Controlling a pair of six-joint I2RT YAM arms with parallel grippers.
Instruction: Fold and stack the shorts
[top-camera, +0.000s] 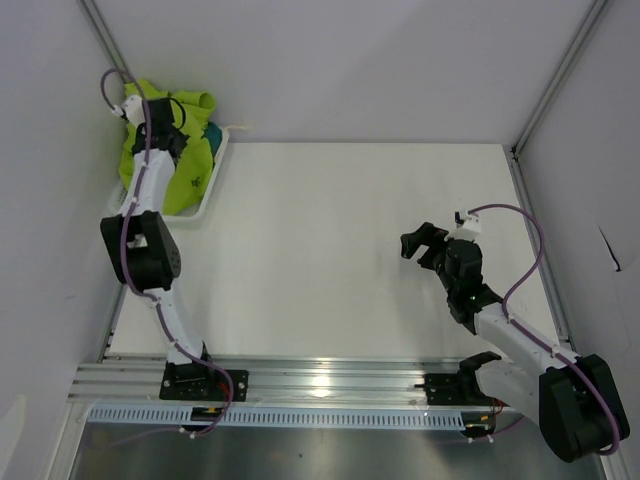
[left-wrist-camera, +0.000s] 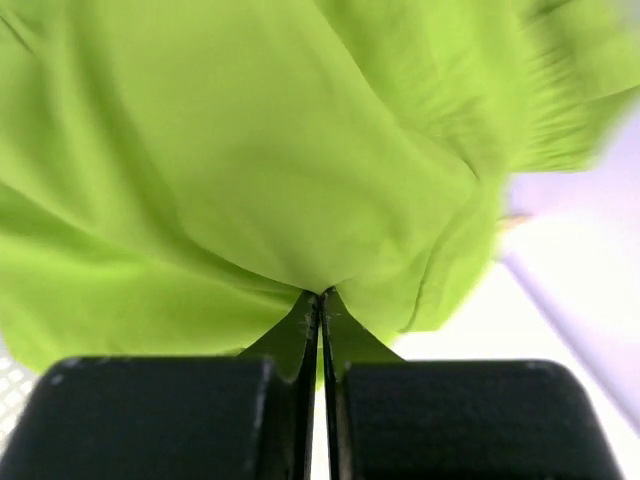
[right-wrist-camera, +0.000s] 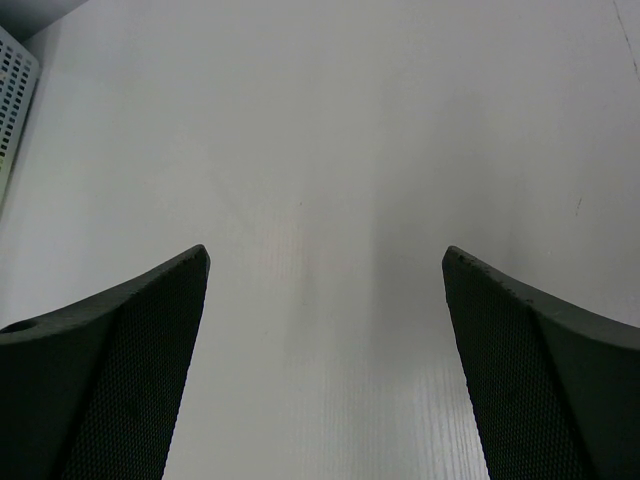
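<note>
Lime green shorts (top-camera: 190, 178) are heaped in a white basket (top-camera: 211, 195) at the back left, with some teal cloth (top-camera: 212, 135) beneath at the right side. My left gripper is down on the green fabric, its fingers shut together; the fabric creases at the tips, and whether any is pinched I cannot tell. My right gripper hangs open over bare table at the right, nothing between its fingers.
The white table (top-camera: 310, 250) is clear across the middle. Grey walls and metal rails border it at the back and sides.
</note>
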